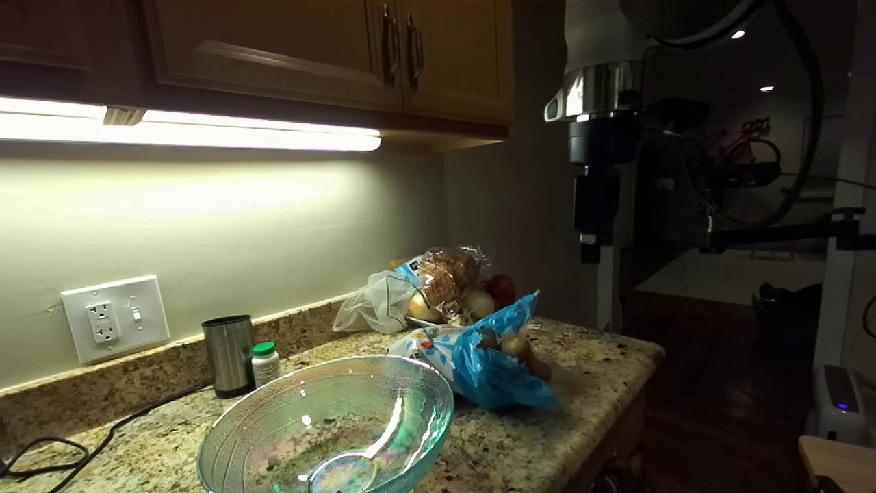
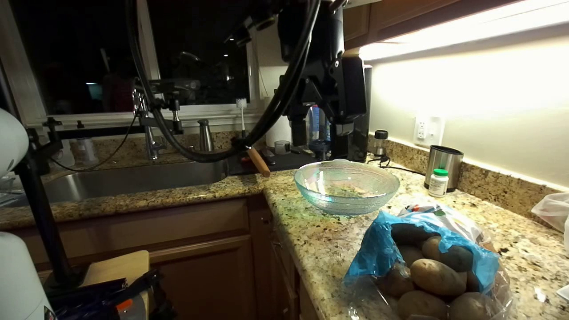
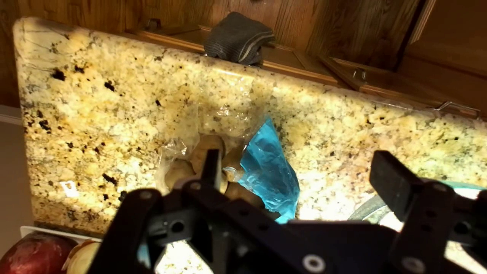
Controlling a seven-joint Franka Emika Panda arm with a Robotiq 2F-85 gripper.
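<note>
A blue plastic bag lies on its side on the granite counter, its mouth open with several brown potatoes showing. Beyond it in exterior view 2 stands a large clear glass bowl, empty as far as I can see. My gripper is open, fingers spread wide with nothing between them. From above, the blue bag appears between the fingers and the potatoes partly behind the left one. In exterior view 1 the gripper hangs well above the counter, clear of the bag.
Bread in a clear bag and onions lie near the wall. A steel cup and a green-capped bottle stand behind the bowl. Upper cabinets overhang the counter's wall side. Bare counter lies to the right of the potatoes in exterior view 1.
</note>
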